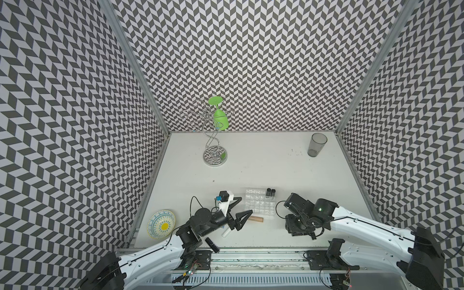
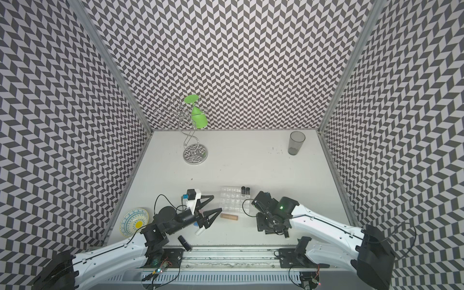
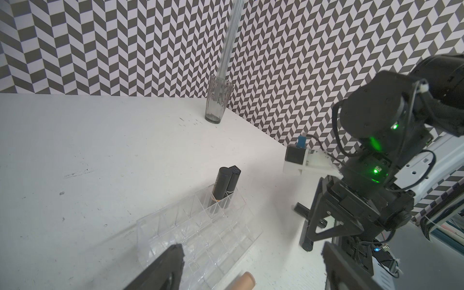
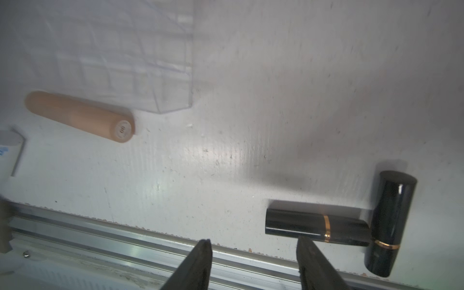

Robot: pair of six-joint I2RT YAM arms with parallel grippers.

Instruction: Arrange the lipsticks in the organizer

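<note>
A clear organizer [image 1: 256,203] holds two black lipsticks [image 3: 221,181] upright in its back right corner. My left gripper [image 1: 241,208] hangs open left of the organizer, nothing between its fingers. My right gripper is open at the front right, above two black lipsticks [image 4: 316,225] lying at right angles to each other, with nothing between its fingertips. A tan tube [image 4: 82,116] lies along the organizer's front, with a white tube [image 1: 226,232] to its left. A black tube [image 1: 211,245] lies near the table's front left edge.
A patterned plate [image 1: 153,222] is at the front left. A metal stand [image 1: 215,155] with a green object [image 1: 220,118] stands at the back left, a glass [image 1: 316,145] at the back right. The table's middle behind the organizer is clear.
</note>
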